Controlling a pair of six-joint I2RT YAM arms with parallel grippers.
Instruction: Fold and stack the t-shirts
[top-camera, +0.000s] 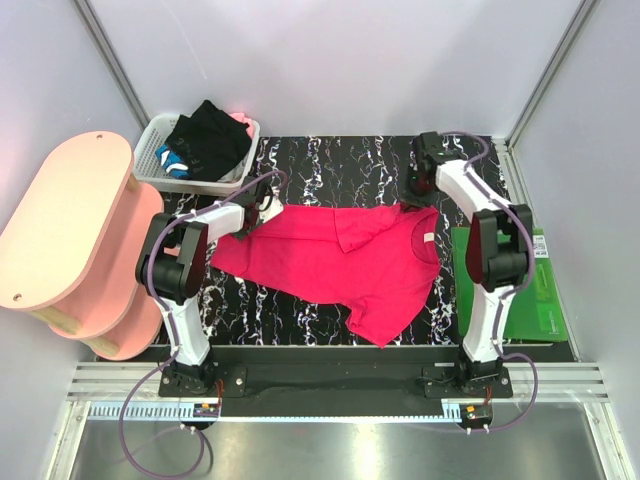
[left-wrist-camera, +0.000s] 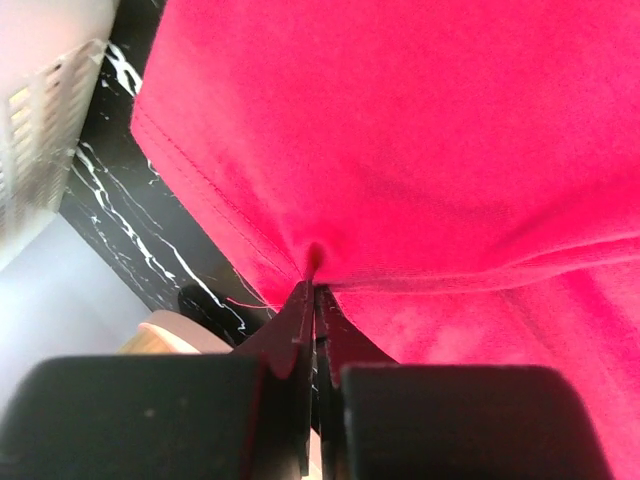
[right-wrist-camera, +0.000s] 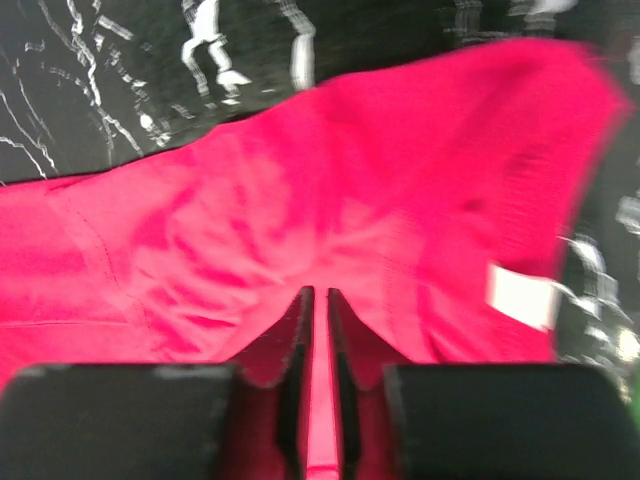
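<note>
A red t-shirt (top-camera: 330, 270) lies spread on the black marble table, its top strip folded over and its collar with a white label at the right. My left gripper is shut on the hem edge at the shirt's left end; whether cloth is pinched between its fingertips is hard to tell. My right gripper hangs over the shirt near the collar, left of the white label (right-wrist-camera: 515, 298), its fingertips slightly apart, with no cloth visibly held.
A white basket (top-camera: 148, 158) of clothes stands at the back left, pink rounded shelves (top-camera: 70, 220) at the left, and a green board (top-camera: 530, 310) at the right. Bare table shows behind and in front of the shirt.
</note>
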